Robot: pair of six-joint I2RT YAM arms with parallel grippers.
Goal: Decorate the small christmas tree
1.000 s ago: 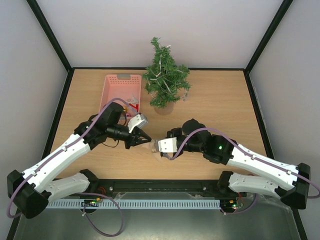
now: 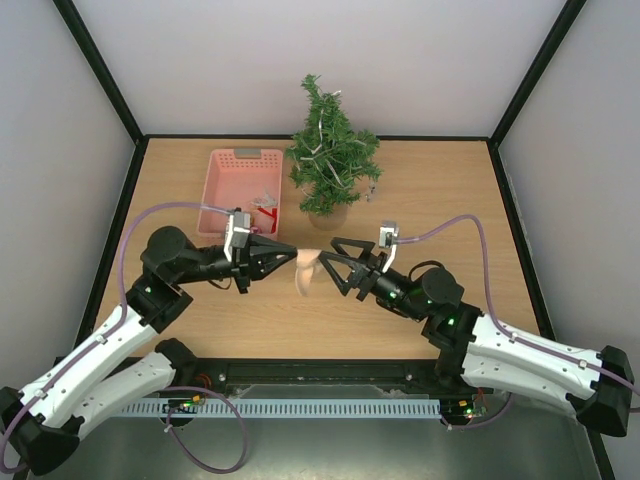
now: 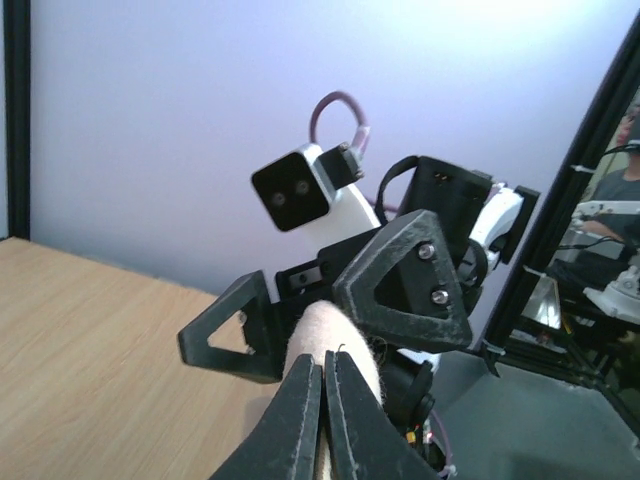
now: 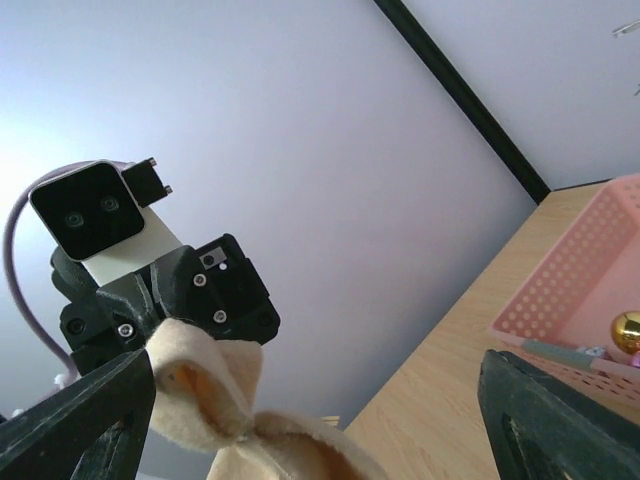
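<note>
A beige cloth bow [image 4: 235, 405] hangs in the air between my two grippers. My left gripper [image 2: 296, 250] is shut on this thin cloth; in the left wrist view its fingertips meet against the fabric. My right gripper stands open, its fingers [image 4: 105, 415] spread wide and the bow in front of them. From above, the right gripper is close to the bow's right side. The small green tree [image 2: 333, 155] stands upright in its pot [image 2: 327, 217] at the back middle of the table, some silvery pieces among its branches.
Left of the tree lies a pink basket [image 2: 211, 190] with red pieces and a gold ball [image 4: 627, 331] in it. Bare wood [image 2: 450, 220] stretches to the right of the tree. Both grippers are close together over the front middle.
The right gripper has turned and drawn back to the right, its fingers now spread. The left gripper has shifted up the view, toward the basket, and the bow shows more fully.
</note>
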